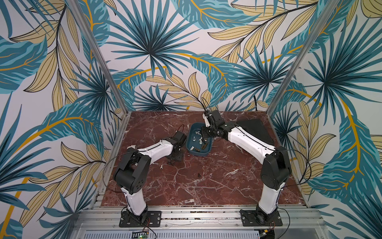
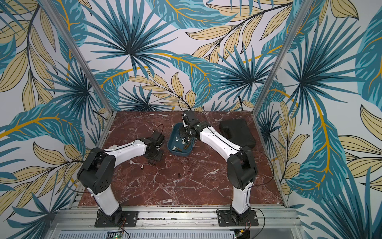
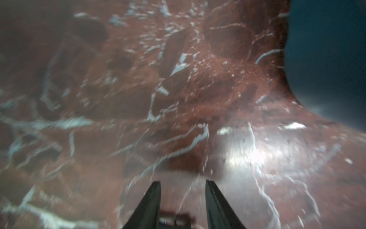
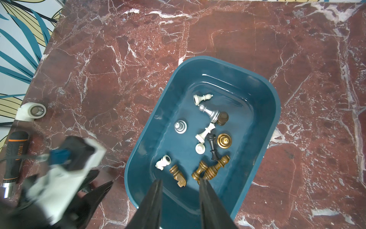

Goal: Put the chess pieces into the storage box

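Note:
The blue storage box point(image 4: 268, 110) holds several white, grey, brown and black chess pieces, most lying on their sides, such as a brown piece point(image 4: 178, 176) and a white piece point(image 4: 163, 162). My right gripper is open over the box's near end, nothing between its fingers. Left of the box, my left gripper is open and pointed at the table. A dark thing point(image 3: 175, 222) shows between its fingers at the frame's bottom edge; I cannot tell what it is. A small white piece point(image 2: 142, 167) and a dark piece point(image 2: 179, 175) lie on the table.
On the right stands a black case point(image 2: 237, 133). A screwdriver point(image 4: 16, 160) and a white pipe fitting point(image 4: 31, 111) lie on the left of the table. My left arm point(image 4: 61, 187) is close beside the box. The front middle of the table is mostly clear.

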